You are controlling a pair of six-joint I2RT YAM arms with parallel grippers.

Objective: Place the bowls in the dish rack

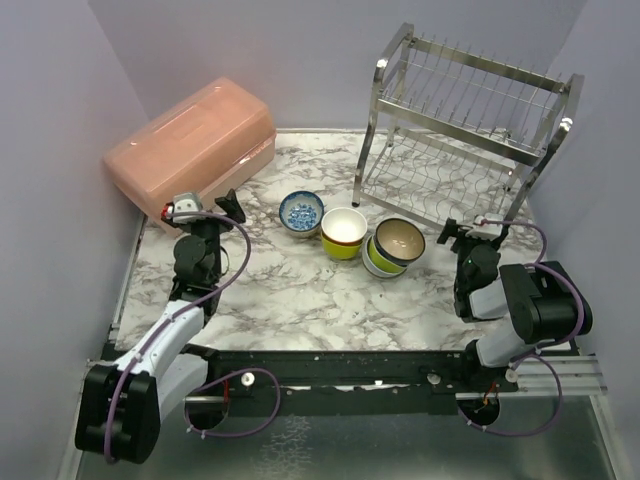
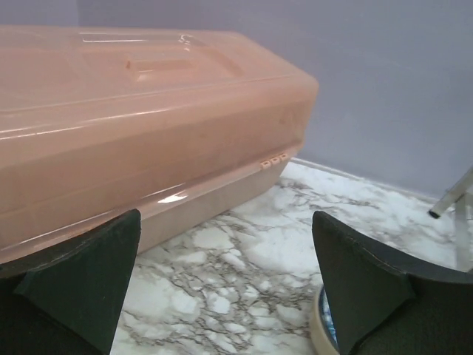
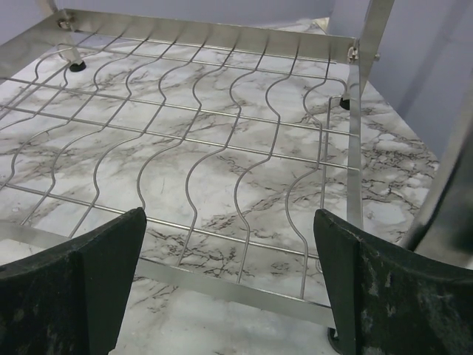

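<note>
A blue-patterned bowl [image 1: 301,212] rests on the marble table, its rim [image 2: 320,325] partly hidden behind a finger in the left wrist view. Right of it, a white bowl [image 1: 344,226] sits nested over a yellow-green one [image 1: 341,249]. A brown-inside dark bowl [image 1: 400,241] leans tilted on a green bowl [image 1: 382,257] and a pale one. The two-tier metal dish rack [image 1: 460,125] stands empty at the back right. My left gripper [image 1: 205,205] is open beside the pink box, left of the bowls. Below the rack's front edge, my right gripper [image 1: 474,232] is open and empty, facing the lower wire shelf [image 3: 207,140].
A big pink lidded box [image 1: 190,145] fills the back left, close to my left gripper. The rack's front legs [image 1: 367,150] rise right behind the bowls. Bare marble [image 1: 290,300] lies in front of the bowls.
</note>
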